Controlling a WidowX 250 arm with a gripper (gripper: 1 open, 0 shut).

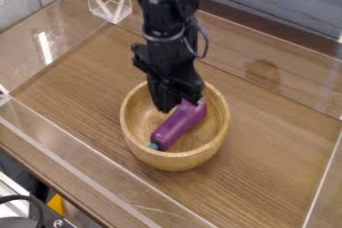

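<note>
A purple eggplant-like object [174, 127] lies slanted in a light wooden bowl [210, 144] at the middle of the table. My black gripper [156, 100] hangs over the back of the bowl, above and behind the purple object. Its fingers point down, apart from each other; nothing clearly shows held between them.
A clear plastic holder [110, 2] stands at the back left. The wooden table [274, 102] is largely clear to the left and right of the bowl. A yellow object and black cables lie at the lower left corner.
</note>
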